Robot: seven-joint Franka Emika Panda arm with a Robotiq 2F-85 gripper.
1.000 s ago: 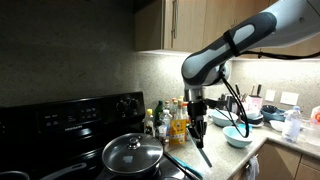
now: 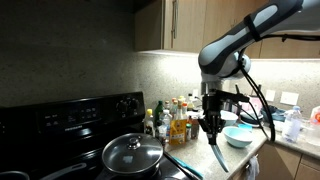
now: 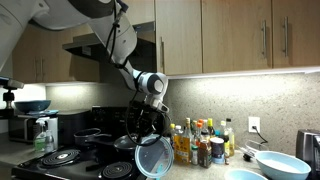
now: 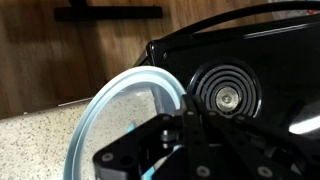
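A round, clear lid with a pale blue rim [image 3: 153, 160] hangs nearly upright below my gripper [image 3: 150, 134]. My gripper looks shut on the rim's upper edge. Seen from the side in exterior view 1, the lid [image 2: 218, 158] is a thin blue-grey strip under the gripper [image 2: 212, 138], over the counter to the right of the stove. In the wrist view the curved rim [image 4: 92, 110] runs up to the dark fingers, whose tips are hard to make out.
A covered pan [image 2: 132, 154] sits on the black stove [image 2: 50, 146]. Several bottles [image 2: 179, 125] stand along the back wall. Pale blue bowls [image 3: 282, 165] lie to the right on the counter, near a clear plastic bottle. A bare burner [image 4: 226, 92] shows in the wrist view.
In exterior view 1, my gripper and the hanging lid have moved steadily to the right, away from the pan. The pan, bottles and bowls have stayed in place.
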